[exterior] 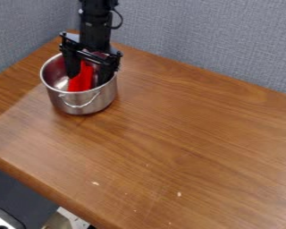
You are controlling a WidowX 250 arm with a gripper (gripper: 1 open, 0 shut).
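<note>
A metal pot (86, 100) with a wire handle stands on the wooden table at the back left. Inside it is a red object (81, 80), partly hidden by the black gripper (83, 63) over and within the pot's mouth. The fingertips are too dark and small to make out, so whether they are open, shut or holding the red object cannot be told.
The wooden table (199, 152) is bare to the right and in front of the pot. Grey walls (211, 40) stand behind it. Dark cables lie beyond the table's lower left corner.
</note>
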